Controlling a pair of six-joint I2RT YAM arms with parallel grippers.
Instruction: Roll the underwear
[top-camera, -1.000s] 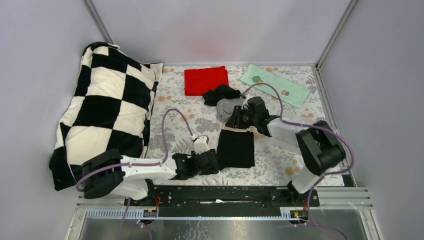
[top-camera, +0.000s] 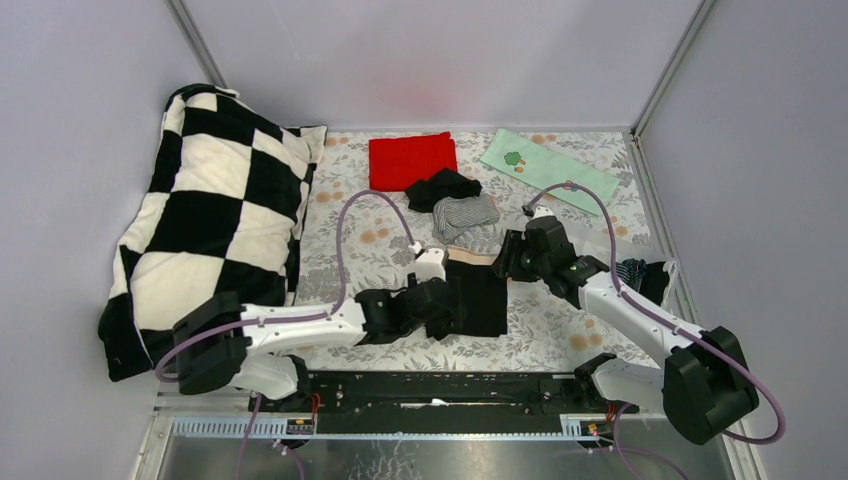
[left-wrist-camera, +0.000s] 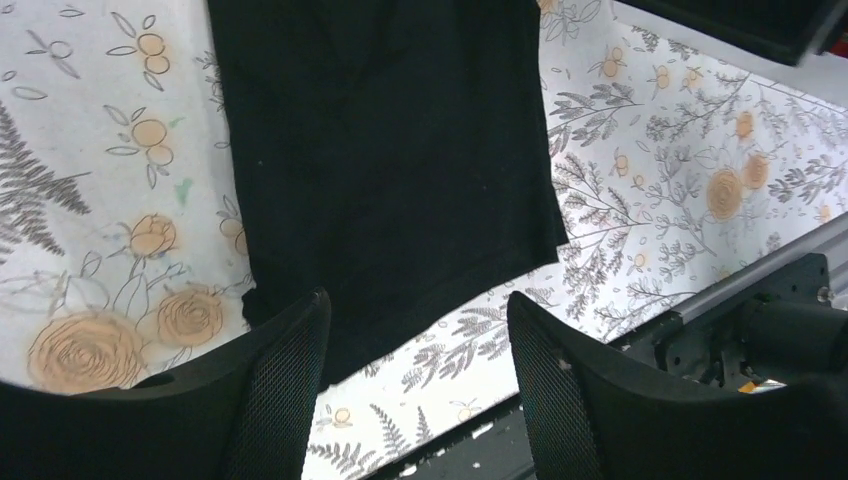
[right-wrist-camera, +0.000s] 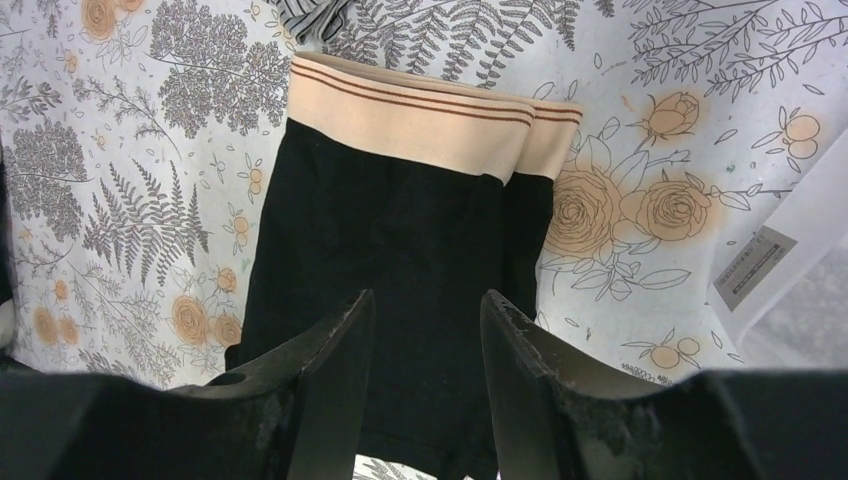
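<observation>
Black underwear with a peach waistband (right-wrist-camera: 410, 115) lies flat on the floral cloth, its dark body (top-camera: 485, 300) toward me and the band at the far side. The right part of the band shows a second layer beside the front one. Over the left side of the fabric (left-wrist-camera: 390, 180) my left gripper stands open, nothing between its fingers; in the top view it covers that side. My right gripper is apart too, above the garment near its right far corner, with no cloth visibly pinched.
Behind the underwear lie a striped grey garment (top-camera: 463, 217), a black bundle (top-camera: 440, 188) and a folded red cloth (top-camera: 411, 160). A green cloth (top-camera: 550, 168) is at the back right, a clear bin (top-camera: 650, 270) at the right, a checkered blanket (top-camera: 215, 200) at the left.
Over the last second my right gripper has moved right, off the middle of the waistband. My left gripper shifted right and farther in over the underwear. The garment stays in place.
</observation>
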